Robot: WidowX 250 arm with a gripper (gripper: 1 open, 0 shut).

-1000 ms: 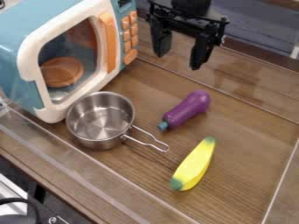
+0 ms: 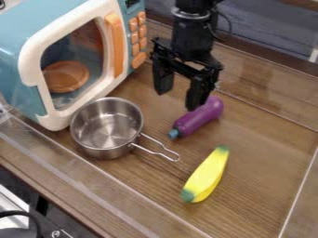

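Note:
My black gripper (image 2: 181,85) hangs open above the wooden table, just up and to the left of a purple eggplant (image 2: 200,115), with nothing between its fingers. A steel saucepan (image 2: 107,125) with a wire handle sits left of the eggplant. A yellow banana (image 2: 205,177) lies at the front right.
A blue and white toy microwave (image 2: 37,56) with its opening facing out and an orange dish (image 2: 65,76) inside fills the upper left. The right side of the table (image 2: 267,139) is otherwise clear. A dark cable shows at the bottom left.
My gripper has come down and a little to the left, closer to the eggplant. The objects on the table have not moved.

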